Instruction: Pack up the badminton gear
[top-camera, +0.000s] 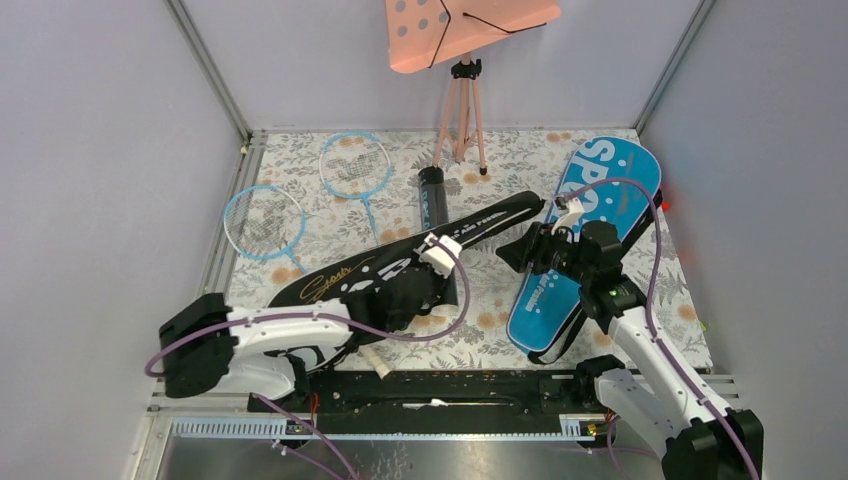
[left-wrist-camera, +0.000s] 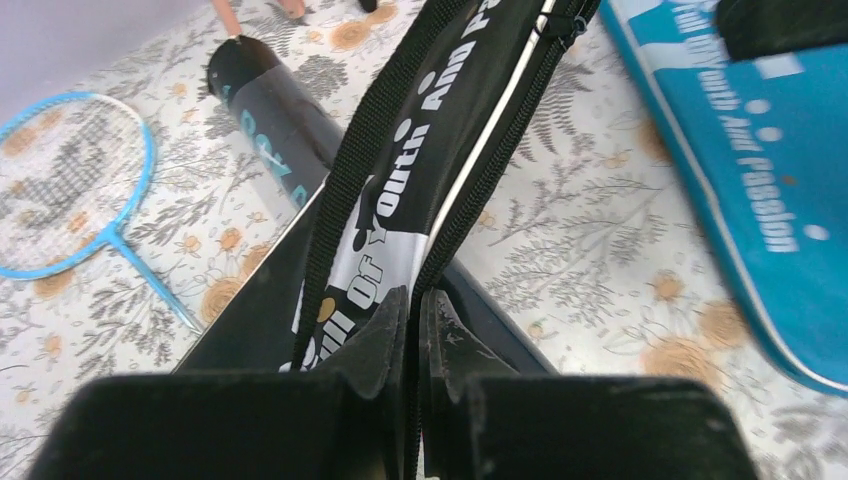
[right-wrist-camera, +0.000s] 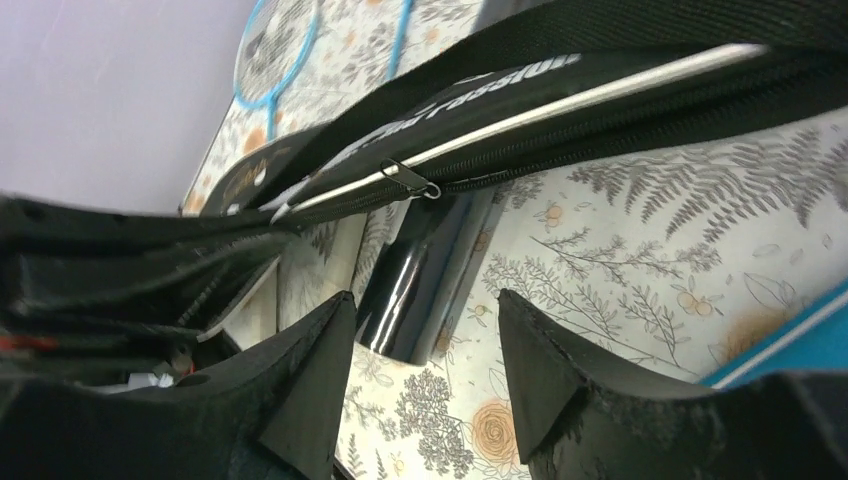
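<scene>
The black racket bag (top-camera: 350, 275) lies diagonally over the black tube (top-camera: 432, 195), with my left gripper shut on its zipper edge. The zipper pull (right-wrist-camera: 405, 178) shows in the right wrist view. My right gripper stands open below the bag's zipper, over the tablecloth, with nothing between its fingers. A blue bag (top-camera: 545, 300) with white lettering lies at the right, beside my right gripper. Two light-blue rackets (top-camera: 365, 185) lie at the back left.
A pink tripod stand (top-camera: 463, 110) rises at the back behind the tube. Bare patterned tablecloth (top-camera: 490, 280) lies between the two bags. Walls enclose the table at the sides and back.
</scene>
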